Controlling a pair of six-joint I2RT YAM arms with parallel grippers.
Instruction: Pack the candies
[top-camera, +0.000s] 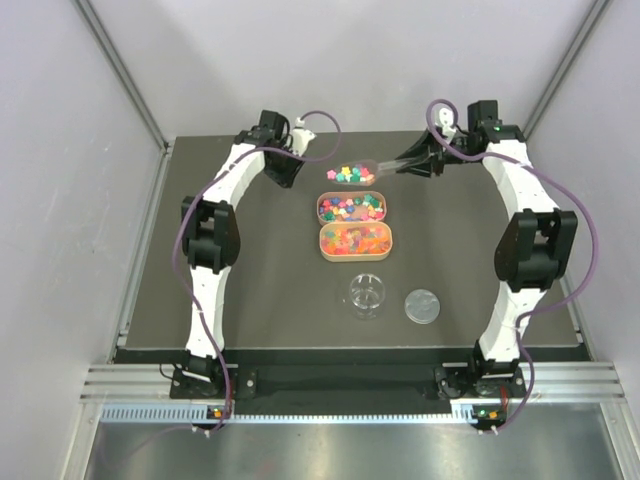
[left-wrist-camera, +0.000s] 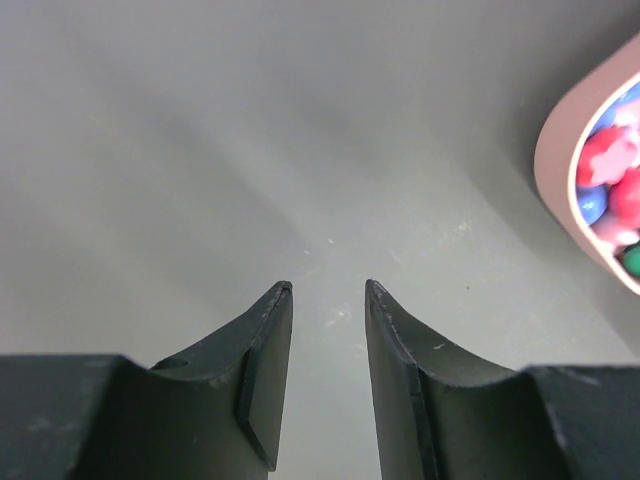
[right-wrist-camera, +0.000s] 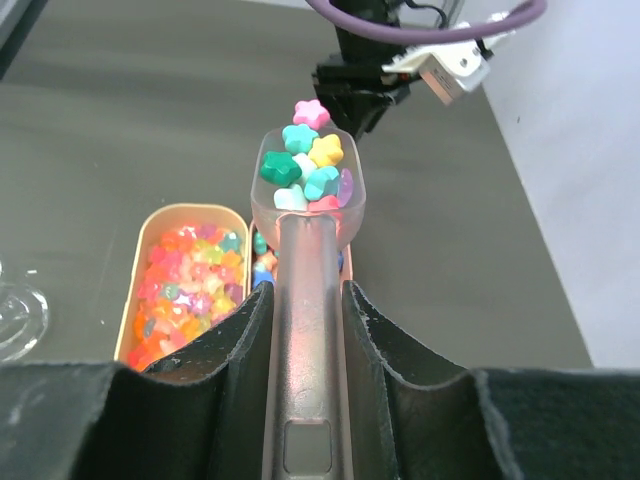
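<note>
A clear scoop (top-camera: 362, 172) heaped with star-shaped candies (top-camera: 350, 175) hangs over the far side of the two boxes. My right gripper is shut on its handle (right-wrist-camera: 307, 350). Under the scoop lies the far box (top-camera: 351, 220) of mixed candies; the near box (top-camera: 356, 257) holds mostly orange and pink ones. Left of the boxes, my left gripper stands part open above bare table, nothing between its fingers. A clear jar (top-camera: 367, 291) sits in front of the boxes, with a round clear lid (top-camera: 422, 307) at its right.
Purple cables loop from both wrists, one arching near the scoop. Bare table (top-camera: 275, 285) lies left of the boxes and jar, and more free room (top-camera: 450, 240) is on the right.
</note>
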